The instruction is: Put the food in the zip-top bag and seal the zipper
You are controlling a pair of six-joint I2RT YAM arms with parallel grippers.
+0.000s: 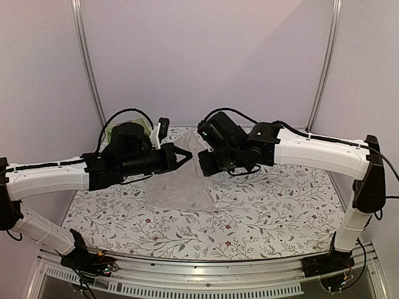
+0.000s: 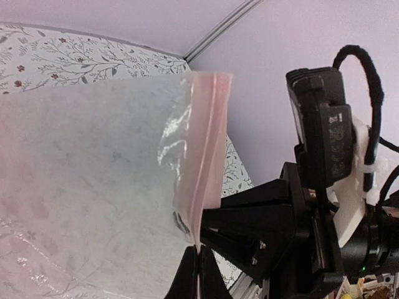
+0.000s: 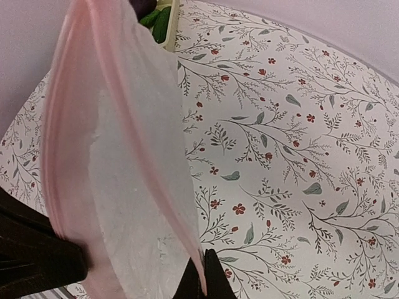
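Note:
The translucent zip top bag (image 1: 181,187) with a pink top band hangs between my two arms, its lower part over the patterned table. My left gripper is shut on the bag's pink edge (image 2: 209,137). In the right wrist view, my right gripper is shut with the bag's pink rim (image 3: 146,156) pinched between its tips. The black fingers of the left gripper show at the lower left there. No food can be made out inside the bag.
A pale green basket (image 3: 171,28) at the back left holds vegetables, with a cucumber (image 3: 161,25) and part of an eggplant (image 3: 143,6) showing. The floral tabletop (image 1: 274,212) to the right is bare.

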